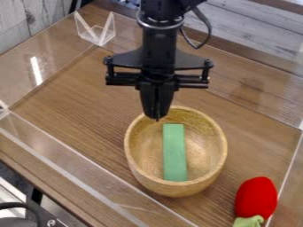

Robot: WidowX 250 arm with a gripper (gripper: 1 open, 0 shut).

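Observation:
My black gripper [155, 107] hangs in the upper middle, fingertips pointing down just over the back rim of a tan bowl [142, 158]; it is shut, with nothing visible between the fingers. A flat green bar [175, 151] lies lengthwise inside the bowl, below and slightly right of the fingertips.
A red object with a green end [257, 195] lies at the front right. A clear plastic corner piece is at the back left. The wooden table [66, 106] is clear left of the bowl. Black cabling sits at the lower left.

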